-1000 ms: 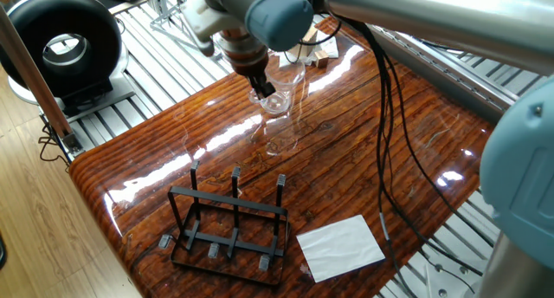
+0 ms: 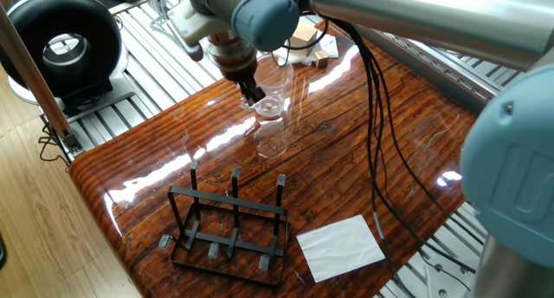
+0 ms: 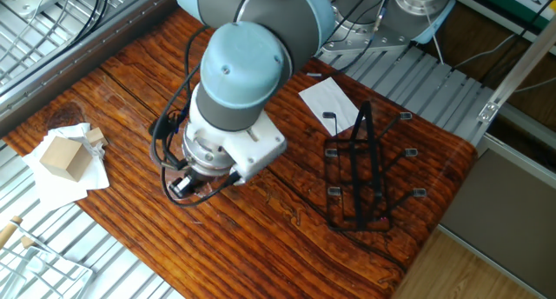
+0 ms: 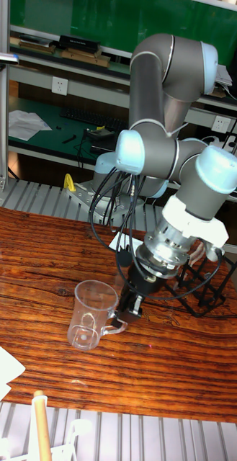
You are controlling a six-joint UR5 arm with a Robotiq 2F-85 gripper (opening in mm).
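Note:
A clear glass mug (image 4: 94,316) is near the near side of the wooden table in exterior view 3, its handle facing my gripper (image 4: 127,313). The black fingers meet that handle and look closed on it, though the contact is small and partly dark. Exterior view 1 has the gripper (image 2: 253,96) at the left side of the mug (image 2: 275,81), with a mirrored shape on the glossy surface below it. The mug seems slightly off the table. My wrist and cables hide most of it in exterior view 2, where the gripper (image 3: 184,187) points down.
A black wire rack (image 2: 229,229) with upright prongs stands on the table, beside a white sheet (image 2: 340,248). Wooden blocks (image 3: 66,158) lie on white paper at one table edge. Bare tabletop stretches between mug and rack.
My gripper has shifted left in exterior view 1 during the last second. The mug has moved with it, and its mirrored shape below looks clearer and more separate.

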